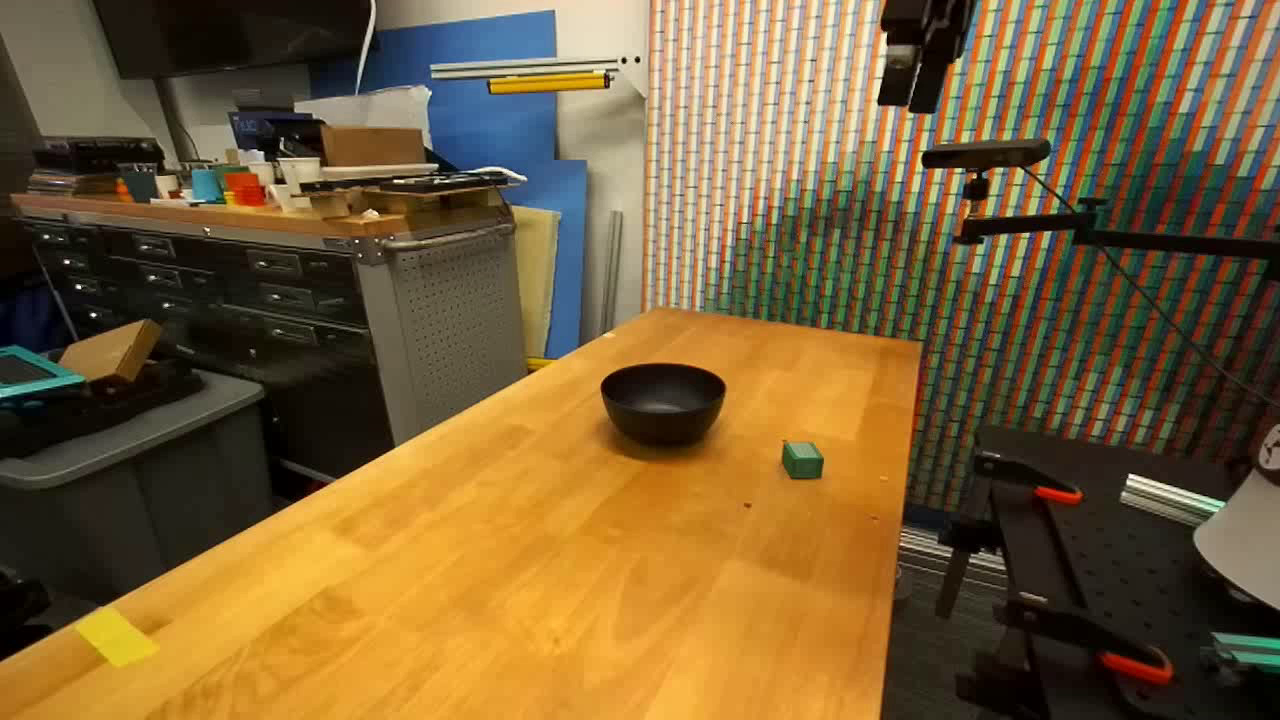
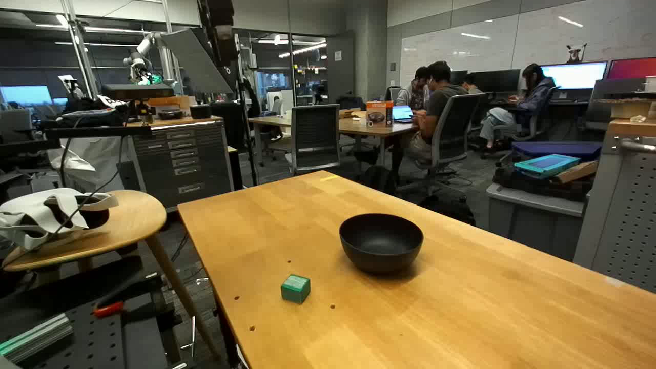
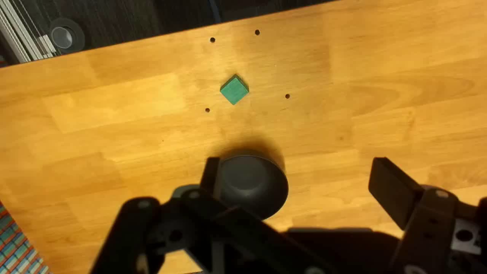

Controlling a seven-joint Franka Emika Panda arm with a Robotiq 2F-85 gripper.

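Note:
A green block (image 1: 803,460) sits on the bare tabletop, a short way from a black bowl (image 1: 663,404). The second exterior view has the block (image 2: 295,288) to the left of the bowl (image 2: 381,243), whose visible inside is empty. High over the table, my gripper (image 1: 912,96) hangs at the top edge of the first exterior view. From the wrist, the gripper is open, its fingers wide apart with nothing between them. Its left finger covers part of the bowl (image 3: 255,182) far below, while the block (image 3: 234,90) lies clear of both fingers.
The wooden table (image 1: 504,564) is otherwise mostly free, with a few small holes around the block. Yellow tape (image 1: 116,636) marks one edge. Beyond the table's right side stand a camera on an arm (image 1: 986,154) and a black bench (image 1: 1116,564) with clamps.

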